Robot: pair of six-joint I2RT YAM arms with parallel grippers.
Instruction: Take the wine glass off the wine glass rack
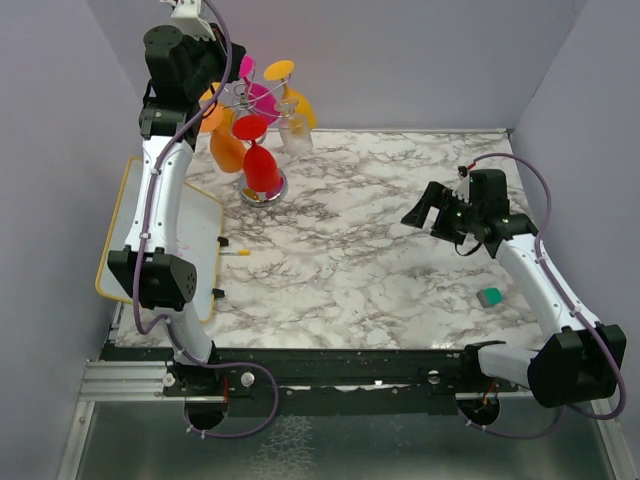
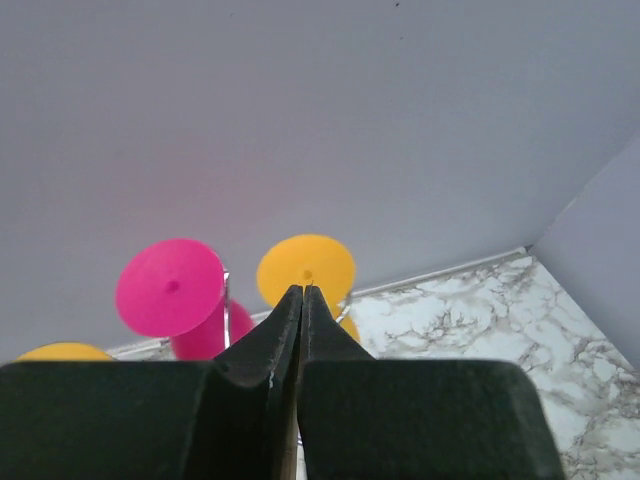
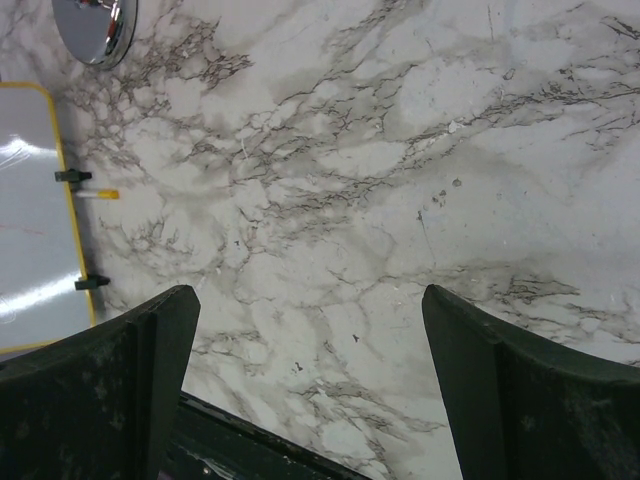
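On the chrome rack (image 1: 263, 196) hang several upside-down glasses: a red glass (image 1: 262, 170), an orange glass (image 1: 227, 153), a clear glass (image 1: 296, 136), a yellow glass (image 1: 302, 108) and a pink glass (image 1: 263, 104). My left gripper is shut with nothing between its fingers, raised above the rack. The pink glass (image 2: 172, 288) and yellow glass (image 2: 306, 272) stay outside the fingers in the left wrist view, which hide most of the rack. Over the right side of the table, my right gripper stands open and empty.
A whiteboard (image 1: 165, 240) with a yellow edge lies left of the rack, a yellow-tipped marker (image 1: 236, 253) by its side. An eraser with a green top (image 1: 490, 297) sits at the far right. Mid-table is bare marble. Walls close in the back and sides.
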